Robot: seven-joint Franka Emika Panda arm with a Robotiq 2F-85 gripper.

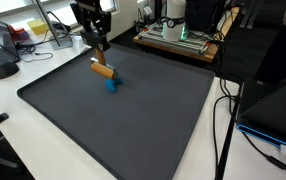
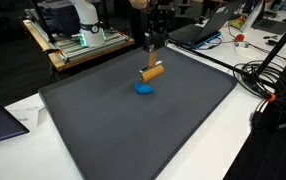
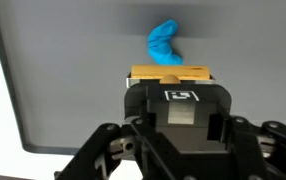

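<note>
A tan-orange T-shaped piece, a bar with an upright stem, hangs over the dark mat; its bar [image 1: 104, 71] also shows in exterior view 2 as a cylinder [image 2: 152, 73]. My gripper is shut on this piece, seemingly by the stem, with the bar tilted in both exterior views. The fingertips are hard to make out from outside. A small curved blue object [image 1: 111, 86] lies on the mat just below the bar. In the wrist view, the blue object [image 3: 161, 42] sits just beyond the bar [image 3: 170, 73], touching it in the picture.
Most of the dark mat [image 2: 113, 125] is bare. Behind it lie cables [image 2: 258, 80] and a laptop [image 1: 5, 38]. A wooden-edged bench [image 1: 178, 45] with clutter stands beyond the mat's far side.
</note>
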